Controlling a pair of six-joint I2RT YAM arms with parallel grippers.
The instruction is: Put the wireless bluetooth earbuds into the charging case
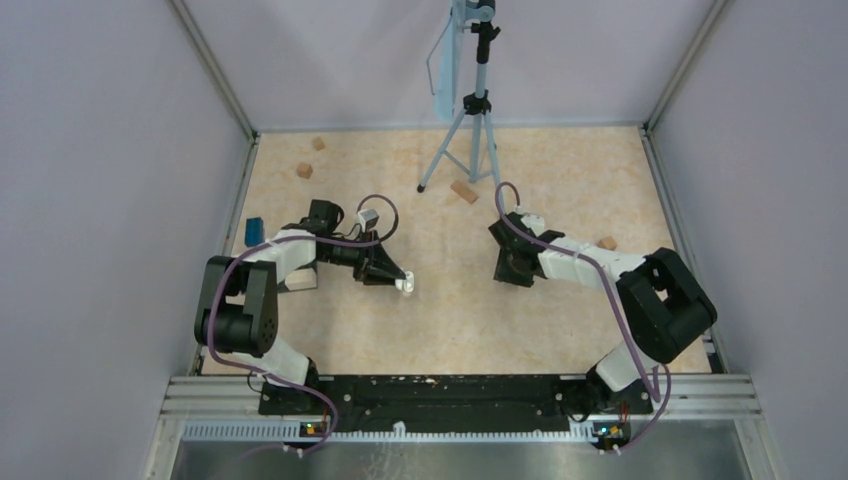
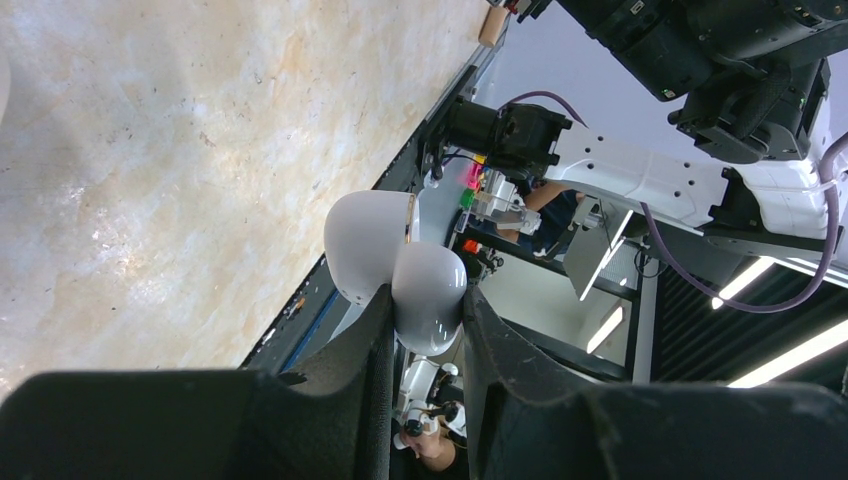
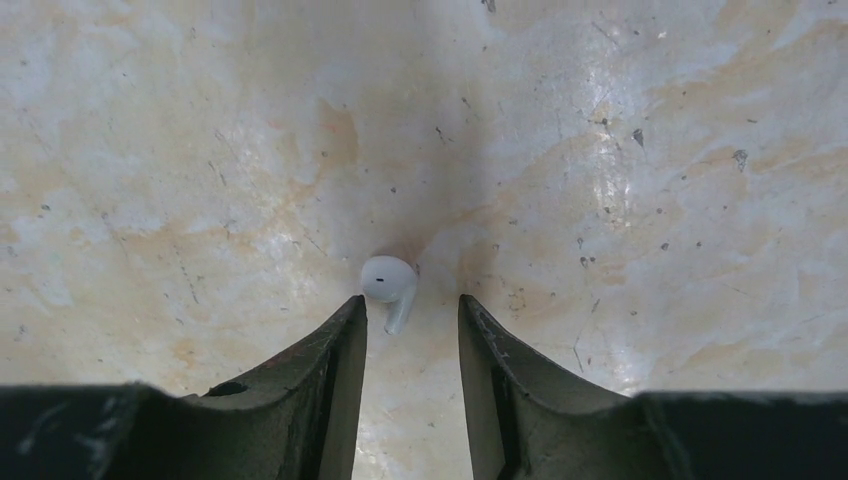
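My left gripper is shut on the white charging case [image 1: 405,283], which has a glossy body and a part standing beside it, apparently the lid, in the left wrist view. In the top view it is held left of centre, above the table. My right gripper is open, pointing down at a single white earbud [image 3: 388,280] on the tabletop. The earbud, stem toward the fingertips, lies close to the left finger, with nothing held between the fingers. The right gripper's body hides it in the top view.
Several small wooden blocks [image 1: 464,191] lie at the back and sides. A tripod [image 1: 476,140] stands at the back centre. A blue object [image 1: 254,231] and a pale box [image 1: 299,280] are at the left edge. The middle front of the table [image 1: 450,335] is clear.
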